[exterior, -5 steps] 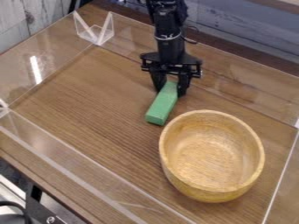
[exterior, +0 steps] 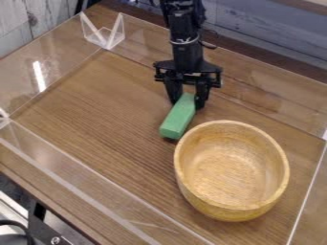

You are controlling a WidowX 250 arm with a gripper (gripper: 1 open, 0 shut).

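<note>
A black arm reaches down from the top centre to my gripper [exterior: 186, 94], which is shut on the upper end of a green elongated object [exterior: 178, 120]. The object slants down to the left over the wooden table, just above and left of a large beige bowl [exterior: 262, 182]. The fingertips are dark and partly hard to make out.
The wooden table [exterior: 90, 124] is largely clear on the left and right of the arm. A clear plastic piece [exterior: 105, 31] stands at the back left. Dark cables lie beyond the table's lower left edge.
The arm and green object have shifted very slightly; the green object's lower end sits a little differently, near the bowl's rim. Otherwise little differs.
</note>
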